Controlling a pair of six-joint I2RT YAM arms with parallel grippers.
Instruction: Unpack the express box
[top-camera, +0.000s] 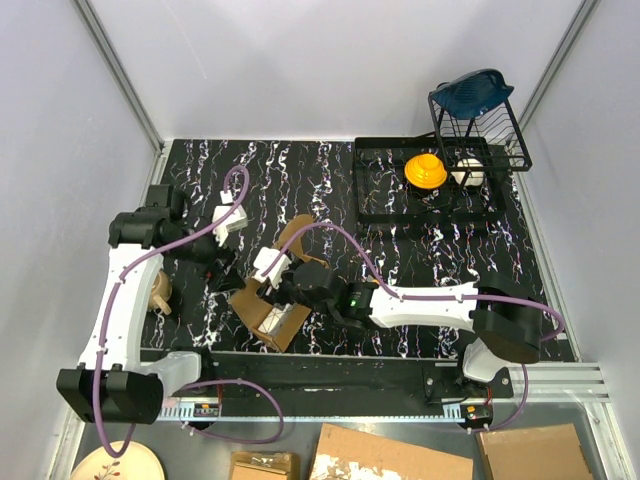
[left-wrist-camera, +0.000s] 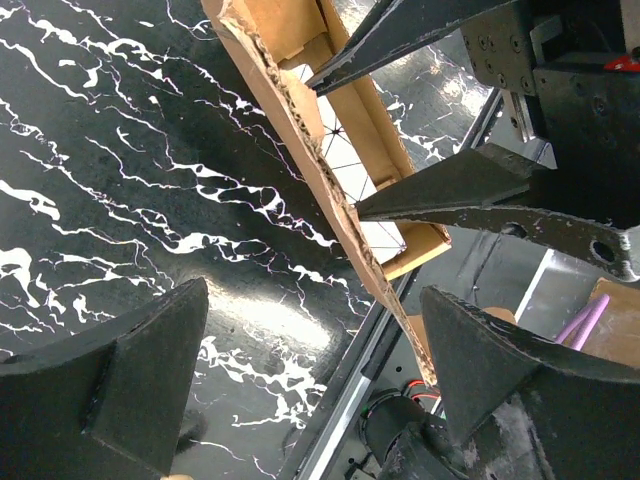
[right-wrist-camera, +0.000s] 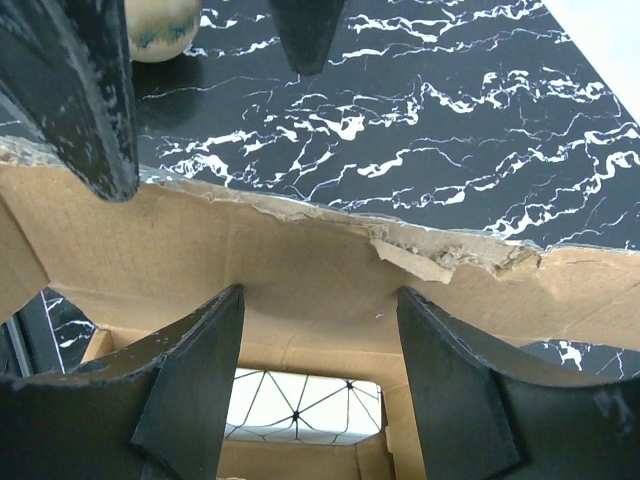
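An open cardboard box (top-camera: 285, 330) stands at the front middle of the black marble table, a white patterned packet (right-wrist-camera: 300, 408) lying inside. My right gripper (top-camera: 275, 285) is over the box with its fingers part open; in the left wrist view its fingertips reach to the box's rim and interior. In the right wrist view a raised flap (right-wrist-camera: 200, 250) spans the space before its fingertips. My left gripper stands open at the box's left, a torn cardboard edge (left-wrist-camera: 340, 220) near its right finger.
A black dish rack (top-camera: 375, 215) with a yellow bowl (top-camera: 425, 170) and blue dish is at the back right. A tan mug (top-camera: 160, 292) sits at the far left. Flat cardboard lies beyond the front edge. The back middle is clear.
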